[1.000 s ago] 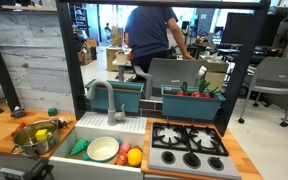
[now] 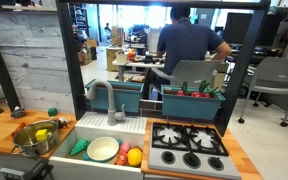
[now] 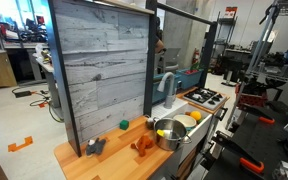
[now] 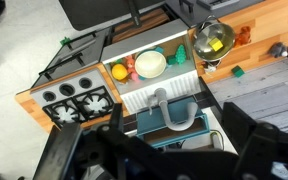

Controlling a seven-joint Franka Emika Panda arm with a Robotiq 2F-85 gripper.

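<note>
In the wrist view my gripper looks down over the toy kitchen, its dark fingers spread wide at the lower edge with nothing visible between them. A metal pot with a yellow block inside stands on the wooden counter. Next to it, the sink holds a cream bowl, a green item, a pinkish-red item, an orange ball and a yellow one. My gripper is well above these things and touches none.
The faucet rises behind the sink. A black stove lies to the right. On the left counter are an orange item and a small green one. Dark uprights frame the back, with planters between.
The person in the background has shifted to the right and lower behind the chair. The kitchen objects stay where they were.
</note>
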